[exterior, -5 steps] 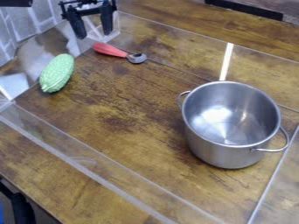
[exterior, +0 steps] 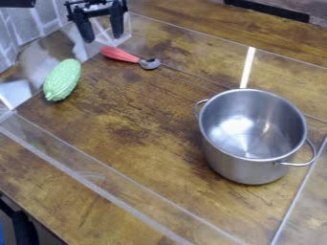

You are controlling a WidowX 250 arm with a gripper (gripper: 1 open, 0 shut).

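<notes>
My black gripper [exterior: 101,29] is at the top left, with its two fingers pointing down and apart, open, and nothing seen between them. Just below and to its right lies a spoon [exterior: 121,55] with a red handle and metal bowl. A light green corn-like object [exterior: 61,79] lies at the left. A large steel pot [exterior: 251,134] with two side handles stands upright and empty at the right.
The wooden table [exterior: 134,144] is clear in the middle and lower part. Clear panels or strips run along its left, bottom and right edges, and a metallic surface shows at the far left behind the green object.
</notes>
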